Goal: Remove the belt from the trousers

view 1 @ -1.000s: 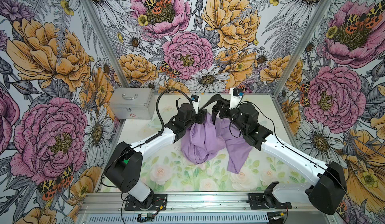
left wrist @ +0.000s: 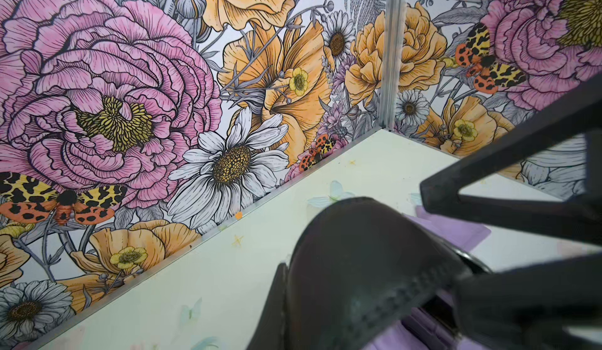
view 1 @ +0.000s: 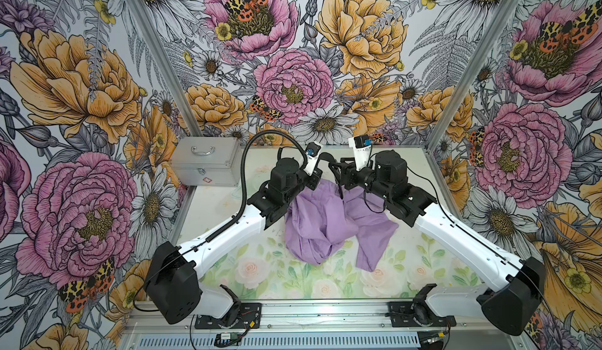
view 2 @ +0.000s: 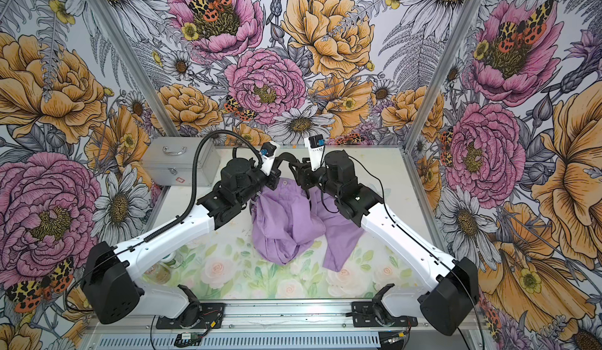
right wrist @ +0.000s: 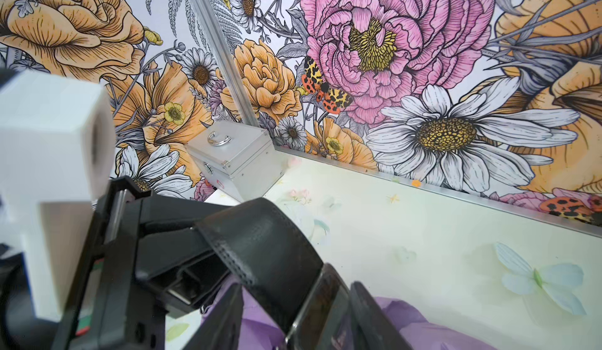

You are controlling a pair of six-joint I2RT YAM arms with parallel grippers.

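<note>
Purple trousers (view 1: 319, 224) lie bunched mid-table, one leg (view 1: 376, 230) spread to the right. Above their far end the black leather belt arches between both grippers; it nearly fills the middle of the left wrist view (left wrist: 370, 256). My left gripper (view 1: 319, 172) is shut on the belt, whose strap runs out from its fingers in the right wrist view. The belt's metal buckle (right wrist: 319, 309) lies between the parted fingers of my right gripper, which stands part open. How much belt remains in the waistband is hidden.
A silver case (view 1: 207, 160) stands at the table's back left corner. The pale tabletop (right wrist: 451, 249) is bare behind the trousers. Both grippers are very close together.
Over the last second the belt span between the grippers has become shorter and more bowed. My left arm has reached farther in; my right gripper has shifted slightly left.
</note>
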